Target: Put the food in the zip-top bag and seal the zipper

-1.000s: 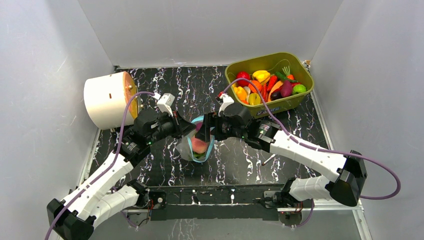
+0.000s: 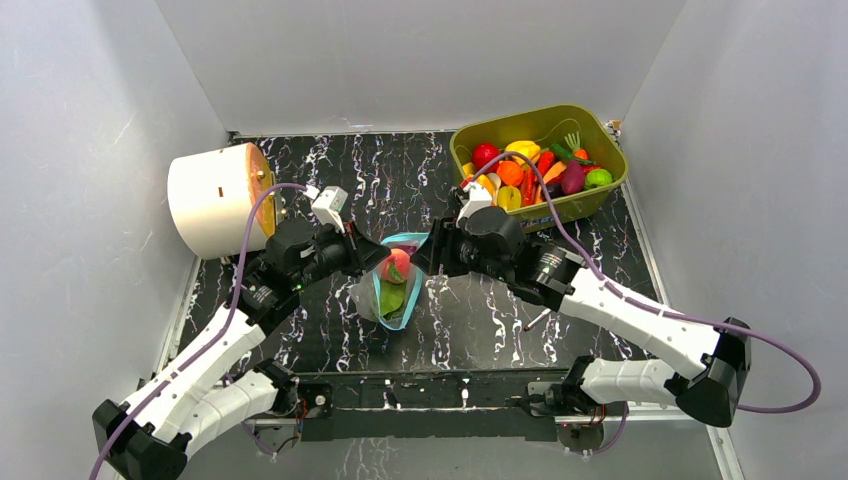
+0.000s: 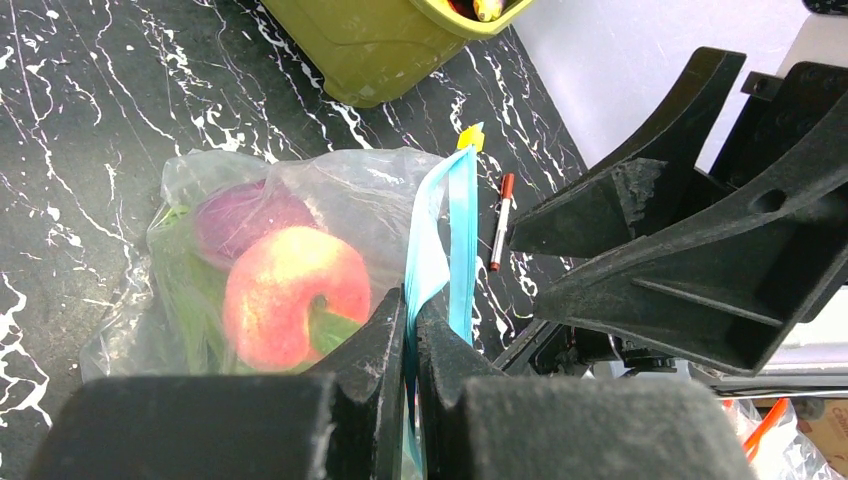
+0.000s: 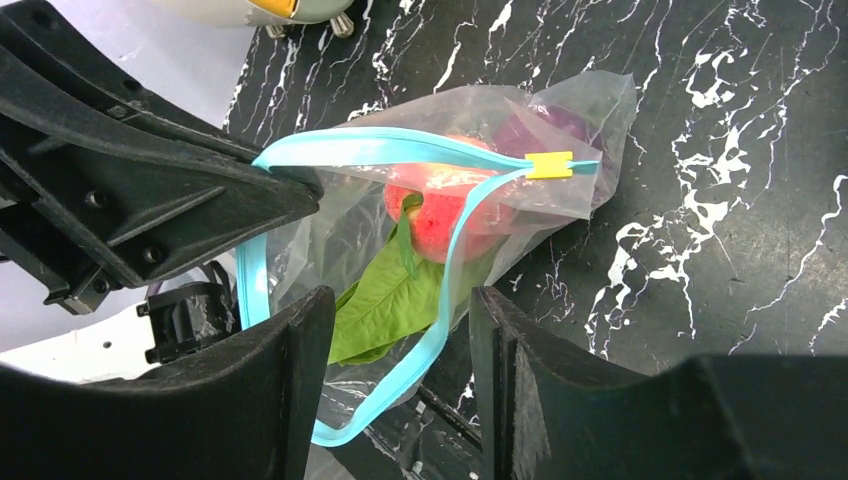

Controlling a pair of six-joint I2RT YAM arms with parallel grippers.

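Observation:
A clear zip bag (image 4: 300, 240) with a light-blue zipper band (image 4: 390, 148) stands with its mouth gaping. Its yellow slider (image 4: 549, 165) sits at one end of the band. My left gripper is shut on one side of this band. Inside the bag are a red and yellow peach (image 3: 295, 297), a purple item (image 3: 250, 218) and a green leaf (image 4: 385, 300). On the mouth's other side, my right gripper is open, its fingers (image 4: 305, 345) spread with nothing held between them.
An olive basket (image 2: 540, 218) full of colourful play food stands at the back right. A white cylinder (image 2: 213, 203) lies at the back left. On the right of the dark marbled table (image 2: 470, 325) is a red-capped marker (image 3: 502, 222).
The peach has shifted back inside the bag, uncovering the green leaf. My right gripper has drawn off a little to the right; the left arm stays put.

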